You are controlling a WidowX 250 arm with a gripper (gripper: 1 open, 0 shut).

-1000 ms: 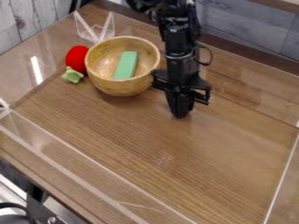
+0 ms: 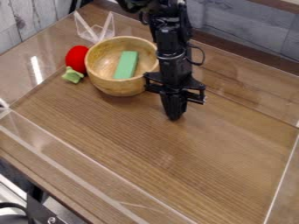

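The black gripper (image 2: 174, 98) hangs low over the middle of the wooden table (image 2: 176, 166), just right of a light wooden bowl (image 2: 114, 81). Its dark, overlapping parts hide whether the fingers are open or shut, and nothing clear shows between them. A green block (image 2: 126, 65) rests inside the bowl.
A red round object (image 2: 76, 59) lies left of the bowl, with a small light green item (image 2: 73, 75) below it. The right and front of the table are clear. The table's left and right edges show.
The gripper has shifted slightly left, closer to the bowl's rim. The bowl and the objects around it look unchanged.
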